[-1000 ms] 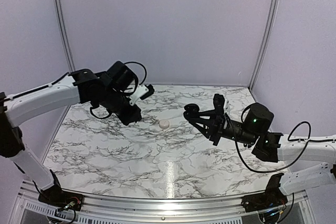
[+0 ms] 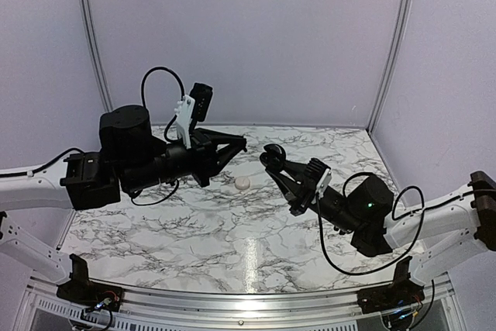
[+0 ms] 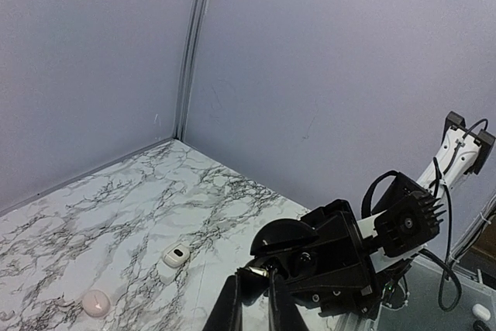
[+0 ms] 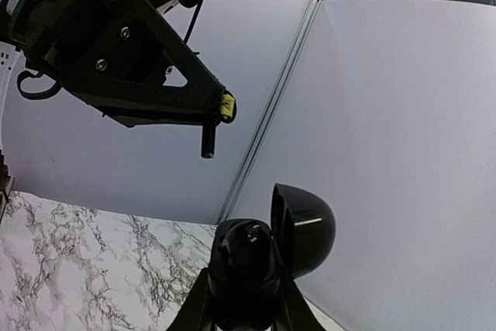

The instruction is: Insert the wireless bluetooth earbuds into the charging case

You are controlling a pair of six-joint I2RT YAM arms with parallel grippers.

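My right gripper [image 2: 280,176] holds a glossy black charging case [image 2: 273,157], its lid [image 4: 304,230] raised, upright between the fingertips in the right wrist view. My left gripper [image 2: 236,150] is raised to the upper left of the case, apart from it in the top view. In the left wrist view its fingertips sit low in the frame, with the case beyond them; whether anything small is between them is unclear. A small white rounded object [image 3: 176,255], possibly an earbud case, lies on the marble table.
A pale pink disc [image 2: 242,182] lies mid-table. The marble surface [image 2: 170,238] is otherwise mostly clear, enclosed by pale walls at back and sides.
My left gripper has risen and moved right toward the held case. My right gripper has tilted, lifting the case slightly and shifting it a little left.
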